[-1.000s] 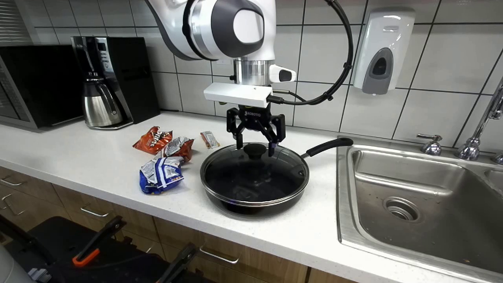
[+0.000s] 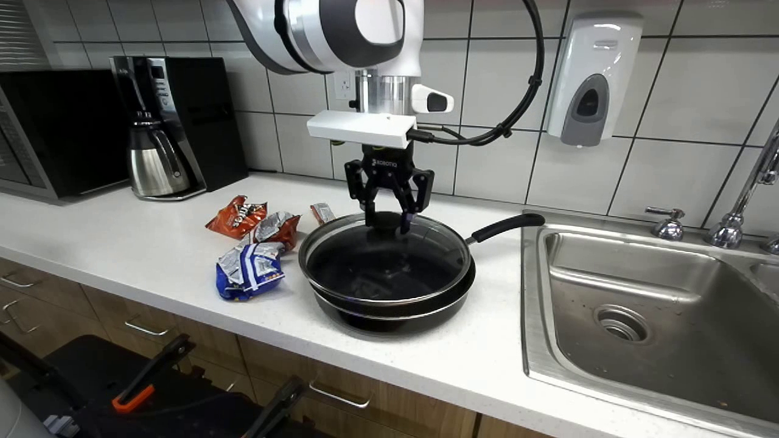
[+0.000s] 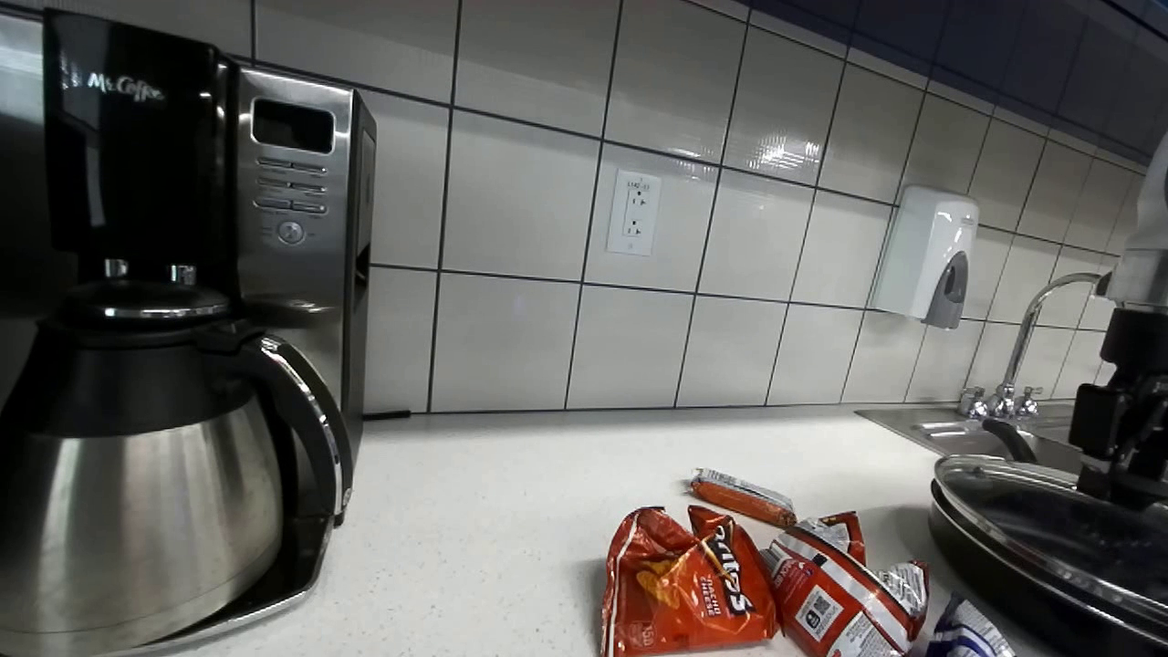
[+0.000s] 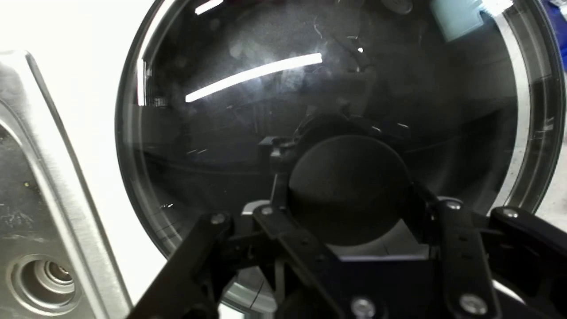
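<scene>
A glass lid [image 2: 350, 266] with a metal rim is raised a little off the black pan [image 2: 409, 321], shifted toward the chip bags, and a dark gap shows between the two rims. My gripper [image 2: 387, 225] is shut on the lid's round black knob [image 4: 348, 188], with one finger on either side of it. From above, the wrist view shows the knob between the fingers and the lid [image 4: 255, 117] spreading beyond them. The pan's black handle [image 2: 505, 227] points toward the sink. In exterior view 2 only part of the lid [image 3: 1018, 509] and pan shows, at the right edge.
Left of the pan lie a red chip bag [image 2: 237, 216], another red bag [image 2: 281, 230], a blue bag [image 2: 248, 271] and a small wrapper [image 2: 322, 213]. A coffee maker [image 2: 204, 120] stands farther left. The sink [image 2: 537, 306] is at the right. Clear counter lies between.
The gripper has closed on the knob and risen slightly, moving a little left. The lid has come up off the pan with it. The pan has stayed in place.
</scene>
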